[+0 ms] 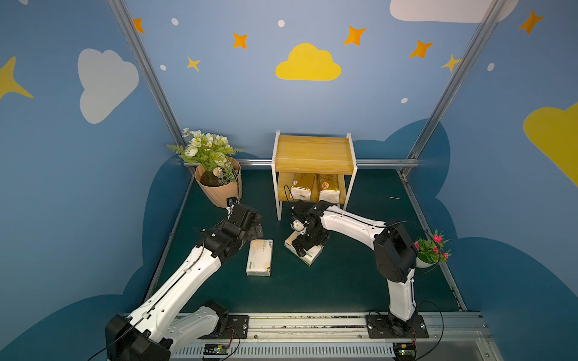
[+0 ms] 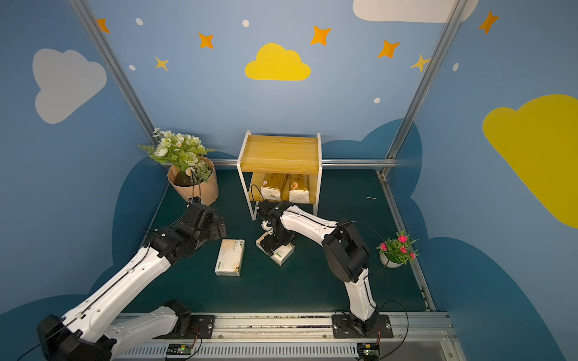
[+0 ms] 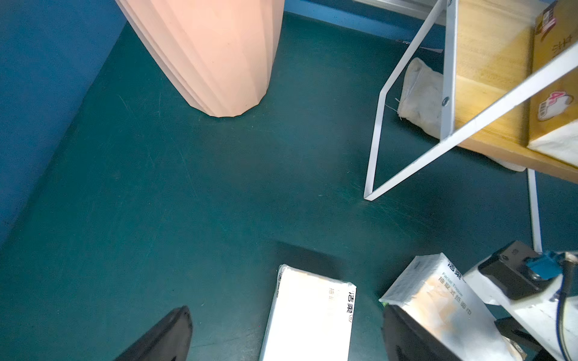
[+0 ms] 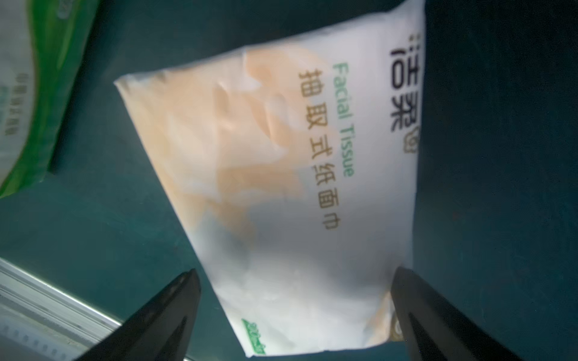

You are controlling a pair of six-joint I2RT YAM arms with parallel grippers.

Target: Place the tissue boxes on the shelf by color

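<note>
Two brown tissue packs (image 1: 302,186) sit side by side on the lower board of the wooden shelf (image 1: 315,154); its top board is bare. On the green table lie two white tissue packs. My right gripper is open above the angled white pack (image 4: 289,198), its fingers at either side of the pack's near end in the right wrist view. The other white pack (image 3: 310,313) lies to its left. Behind that pack, my left gripper hangs open with nothing held; the pack shows between its fingers only farther below.
A large flower pot (image 1: 218,186) stands at the back left, and a small potted plant (image 1: 426,255) at the right edge. A whitish cloth (image 3: 424,96) lies under the shelf. The table's front and right areas are clear.
</note>
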